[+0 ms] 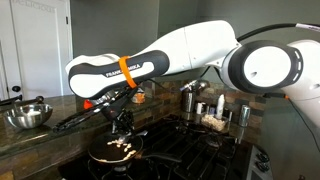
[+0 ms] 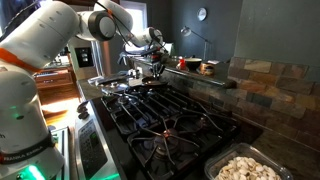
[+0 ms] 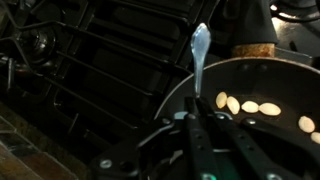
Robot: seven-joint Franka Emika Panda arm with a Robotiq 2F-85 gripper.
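Note:
A slim silver utensil (image 3: 200,55), which looks like a spoon, sticks out from between the fingertips of my gripper, shut on it. Under and beside the gripper lies a black pan (image 1: 98,154) on the stove, with several pale oval pieces (image 1: 124,147) scattered in it. Closer up, the wrist view shows the pan's dark interior (image 3: 262,80) and more of these pieces (image 3: 269,109). Dark gripper parts cover the lower part of the utensil and some of the pan. Whether the utensil touches the pan cannot be made out.
Black stove grates (image 2: 165,125) stretch across the counter. A clear tray of pale pieces (image 2: 248,172) stands at the stove's far end from the pan. On the ledge behind sits a metal bowl (image 1: 30,118), with a red object (image 1: 88,104) nearby.

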